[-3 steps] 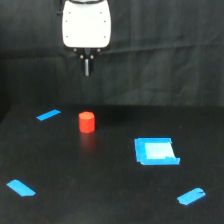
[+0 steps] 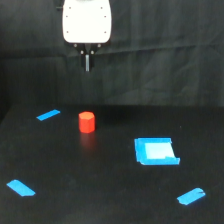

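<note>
My gripper (image 2: 88,66) hangs high above the dark table at the back, its white body upright and narrow dark fingers pointing down. It is well above the table, and whether it is open or shut does not show at this size. A small red-orange object (image 2: 87,122), shaped like a short cylinder or hexagonal block, stands on the table below and apart from the fingers. At the right lies a white patch (image 2: 159,151) bordered by blue tape (image 2: 142,155).
Blue tape strips mark the table: one at the back left (image 2: 48,115), one at the front left (image 2: 20,188), one at the front right (image 2: 191,196). A black curtain (image 2: 170,55) hangs behind. Bare table surrounds the red object.
My gripper has shifted very slightly, a little higher in the view. The red object and the taped patch have not moved.
</note>
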